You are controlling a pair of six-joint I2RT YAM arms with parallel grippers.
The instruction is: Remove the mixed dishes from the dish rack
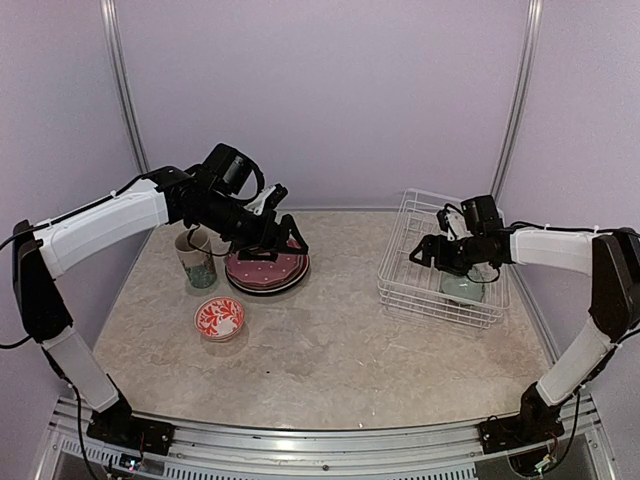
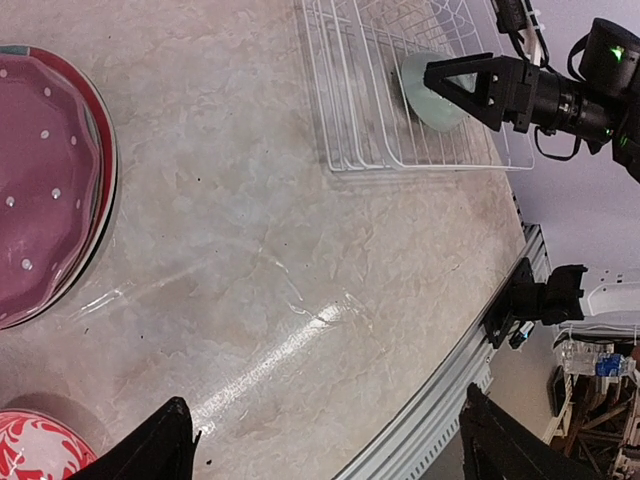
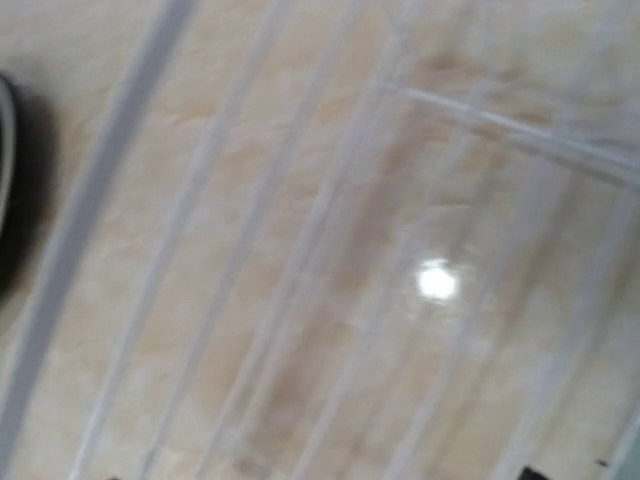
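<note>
The white wire dish rack (image 1: 397, 285) stands on the right side of the table. Inside its near right part is a pale green bowl (image 1: 462, 290), tilted among the wires in the left wrist view. My right gripper (image 1: 425, 252) hangs over the rack, left of and above the bowl, its fingers (image 2: 450, 72) apart and empty. To the left, a stack of plates topped by a pink dotted one (image 1: 255, 273) lies beneath my left gripper (image 1: 284, 244). That gripper is open, its fingers (image 2: 160, 445) wide apart at the bottom of the left wrist view, holding nothing.
A patterned cup (image 1: 197, 262) stands left of the plates, and a red-and-white bowl (image 1: 219, 318) sits in front of them. Between these dishes and the rack the table (image 1: 340, 320) is bare.
</note>
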